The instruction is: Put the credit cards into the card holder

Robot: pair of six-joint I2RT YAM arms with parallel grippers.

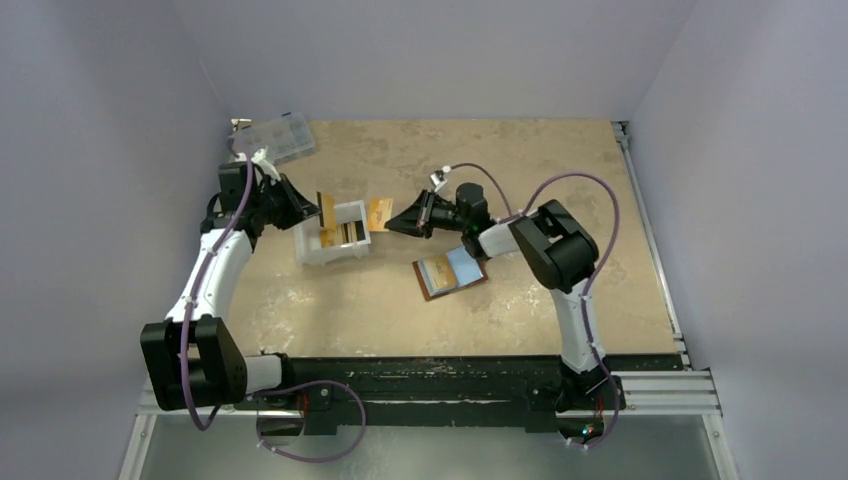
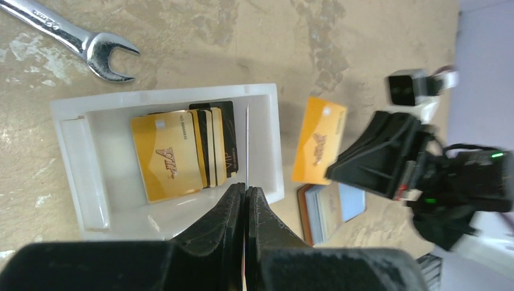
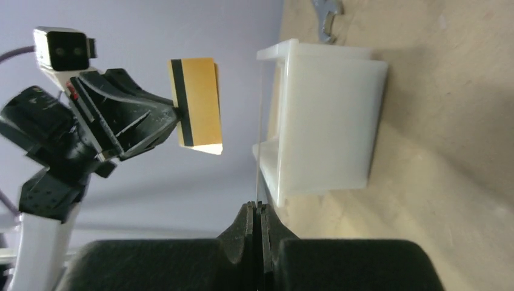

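Observation:
My left gripper (image 1: 316,211) is shut on a yellow credit card with a black stripe (image 3: 197,103), held above the white box; a pale edge shows beneath it. To its right my right gripper (image 1: 388,227) is shut on another yellow credit card (image 2: 319,140), just off the box's right side. Each held card appears edge-on as a thin line in its own wrist view. Inside the white box (image 2: 163,97) lies a fanned stack of yellow and black cards (image 2: 168,156). The open brown card holder (image 1: 427,288) rests nearer the front, with a yellow card and a blue area showing.
A metal wrench (image 2: 108,54) lies just outside the white box. At the table's back left corner sits a clear organiser case (image 1: 275,138). The right half of the table is bare apart from the right arm above it.

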